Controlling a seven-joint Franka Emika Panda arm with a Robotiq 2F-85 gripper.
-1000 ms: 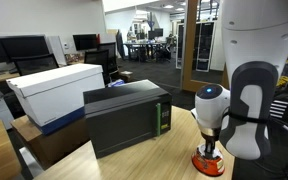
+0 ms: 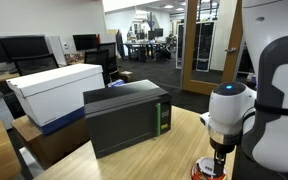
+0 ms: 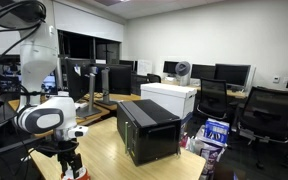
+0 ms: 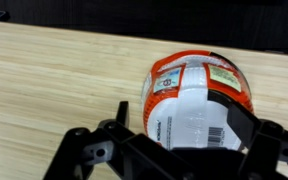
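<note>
A round package (image 4: 189, 88), red-orange with a white label band and a barcode, sits on the wooden table near its edge. In the wrist view my gripper is open above it. The left finger (image 4: 121, 115) lies just left of the package, and the right finger (image 4: 242, 122) overlaps its right side. The gripper's body hides the package's lower part. Exterior view 1 has the gripper (image 2: 220, 165) low over the package (image 2: 200, 172). From the other side, the package (image 3: 82, 172) shows under the fingers; contact cannot be told.
A black microwave (image 2: 128, 116) stands on the table, left of the arm in exterior view 1. Behind it is a white box (image 2: 56, 88) off to the side. The wooden tabletop (image 4: 54, 90) is bare left of the package.
In exterior view 1 the arm has shifted right and slightly down, its fingers now over the package's right part. The microwave and box have stayed put.
</note>
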